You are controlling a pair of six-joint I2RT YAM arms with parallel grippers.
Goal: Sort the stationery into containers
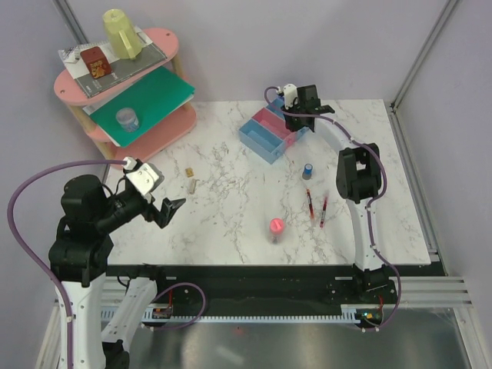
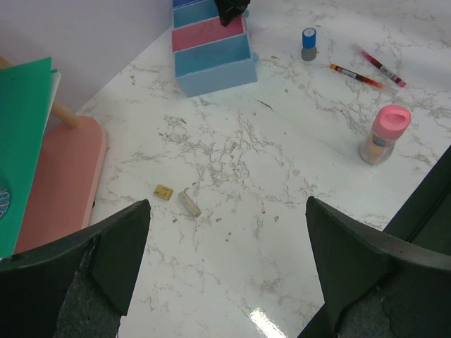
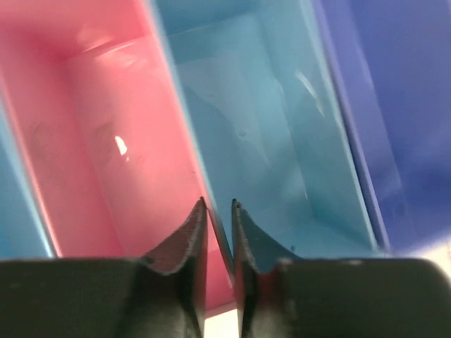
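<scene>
Joined containers stand at the back of the table: a light blue one, a pink one, another light blue and a dark blue one. My right gripper has its fingertips close together on either side of the rim between pink and light blue; whether they pinch it is unclear. My left gripper is open and empty over the left side. Loose on the table lie two pens, one orange-red and one dark red, a yellowish block and a pale stick-like piece.
A blue-capped small bottle and a pink-capped jar stand on the table. A pink shelf with a green board fills the back left corner. The table's middle is clear.
</scene>
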